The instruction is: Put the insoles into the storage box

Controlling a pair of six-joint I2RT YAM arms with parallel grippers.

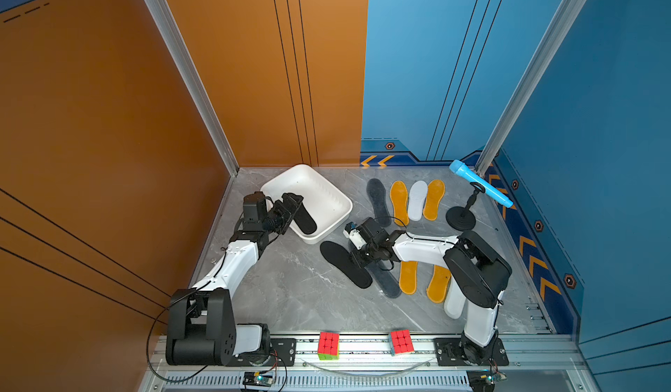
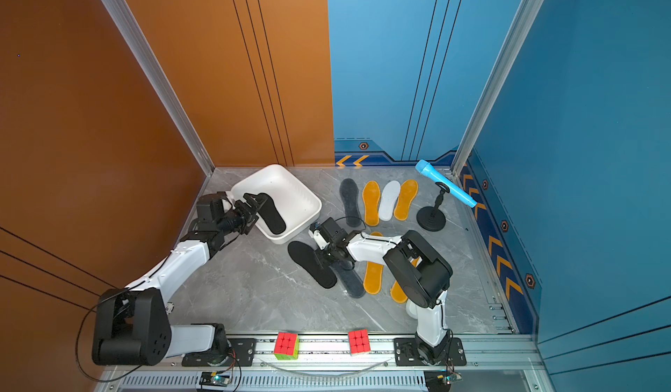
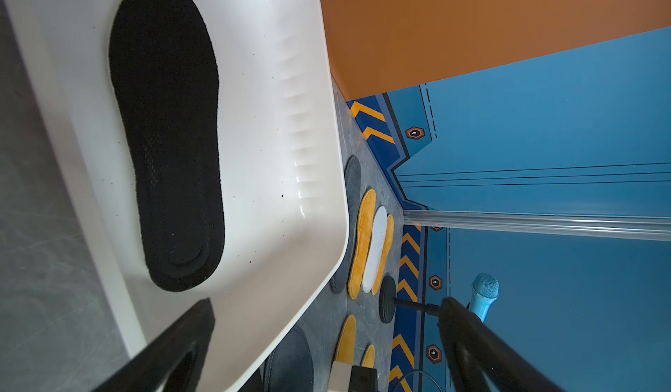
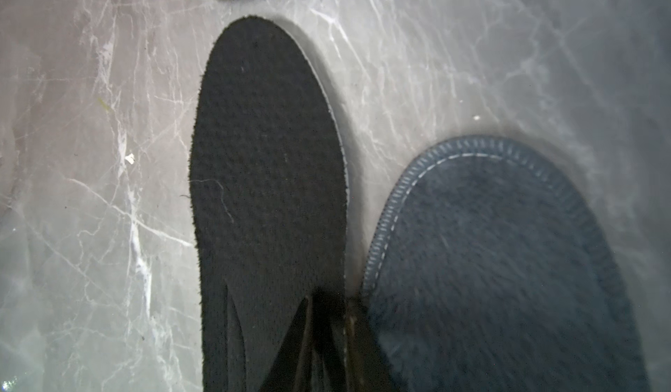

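The white storage box [image 1: 318,189] holds one black insole [image 3: 167,133]. My left gripper [image 1: 286,210] hangs over the box's near-left side, open and empty. A black insole [image 4: 265,168] lies on the table below the box, beside a grey fuzzy insole [image 4: 489,252]. My right gripper is low at the seam between these two, its fingertips part open and close together; whether they grip the black insole's edge is unclear. More orange [image 1: 398,199], white [image 1: 417,197] and grey [image 1: 376,196] insoles lie to the right, some partly behind my right arm.
A blue microphone [image 1: 468,173] on a black stand [image 1: 460,217] stands at the back right. Two Rubik's cubes [image 1: 328,344] sit on the front rail. The table left of the black insole is clear.
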